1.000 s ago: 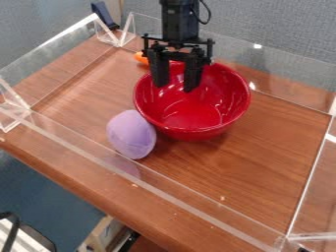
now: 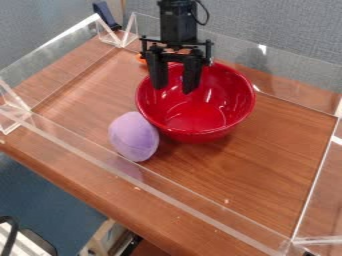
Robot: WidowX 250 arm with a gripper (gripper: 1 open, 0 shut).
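The black gripper (image 2: 174, 72) hangs over the back part of a red bowl (image 2: 201, 116), its two fingers apart and pointing down at the bowl's opening, with nothing visible between them. A purple egg-shaped object (image 2: 134, 135) lies on the wooden table just to the front left of the bowl. A small orange object (image 2: 142, 58) is partly hidden behind the gripper.
Clear plastic walls enclose the wooden tabletop (image 2: 254, 180). Bare table lies to the left of the bowl and in front of it at the right. A dark blue object (image 2: 104, 14) stands beyond the back left corner.
The gripper has shifted slightly to the left compared with about a second ago. The bowl and purple object have not visibly moved.
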